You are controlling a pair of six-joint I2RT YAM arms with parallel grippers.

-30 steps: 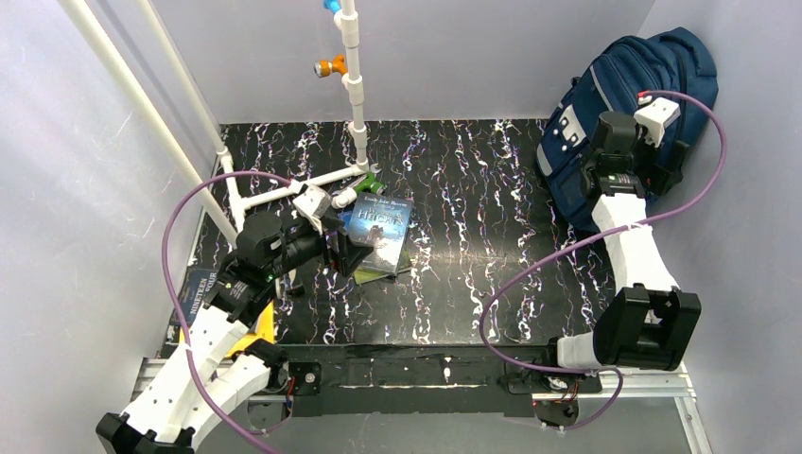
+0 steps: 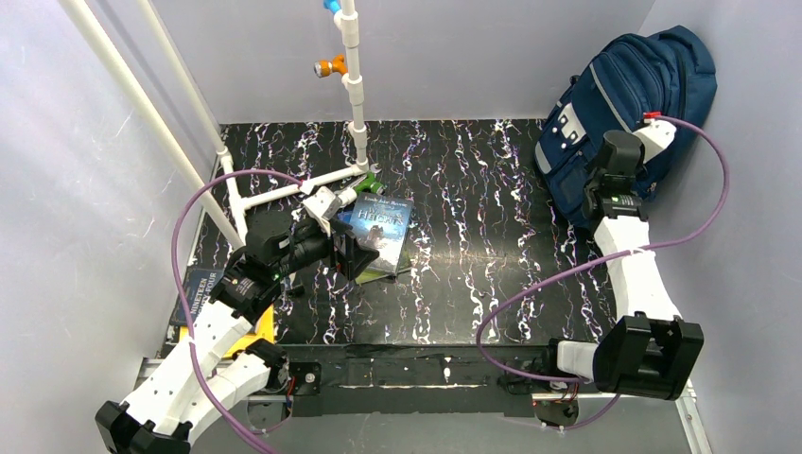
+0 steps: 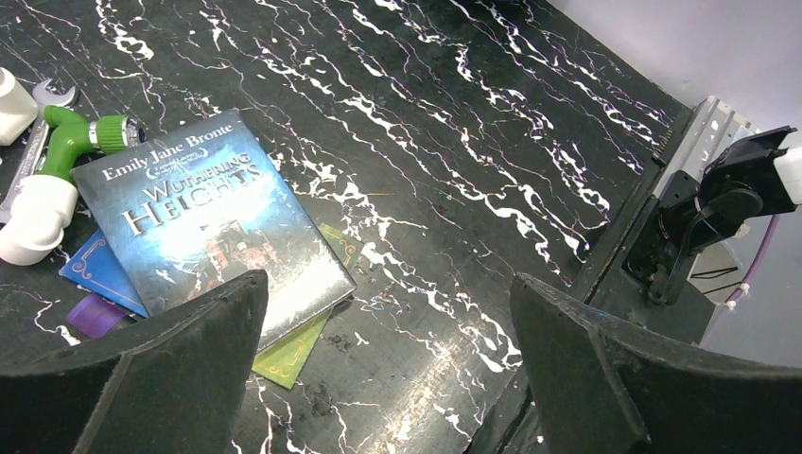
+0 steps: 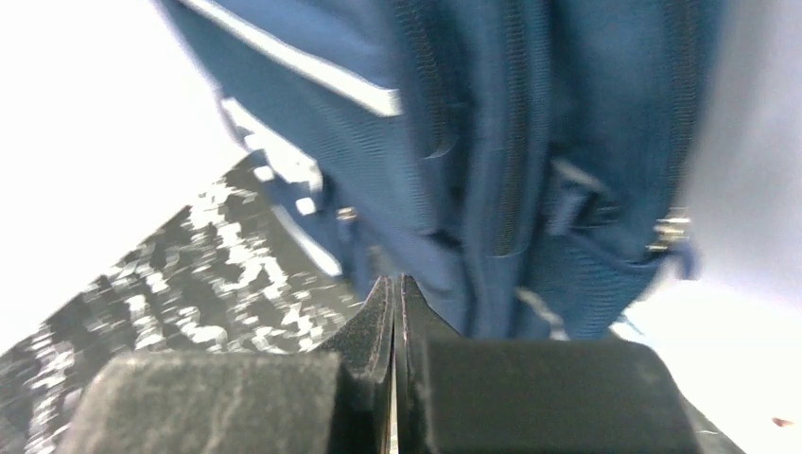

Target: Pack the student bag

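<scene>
A navy backpack [image 2: 605,104] leans in the back right corner. The right gripper is shut, its black fingertips meeting with nothing between them; the bag's blue fabric and zips [image 4: 511,170] show beyond and outside them. From above, the right arm hides part of the bag. A Wuthering Heights book [image 3: 216,218] lies on a green book [image 3: 293,357] and a blue one [image 3: 104,272]. Above this stack my left gripper stands wide open and empty. Another dark book [image 2: 201,288] lies on the left, partly under the left arm, by a yellow item [image 2: 268,326].
White pipes [image 2: 356,95] stand at the back left. A green valve [image 3: 80,140], a wrench [image 3: 52,95] and a purple cap [image 3: 95,315] lie around the stack. Bare marble floor [image 2: 473,218] stretches between the stack and the bag. A wall [image 2: 747,189] bounds the right side.
About a second ago the right fingertips were apart before the bag; now they meet. The left gripper moved only slightly.
</scene>
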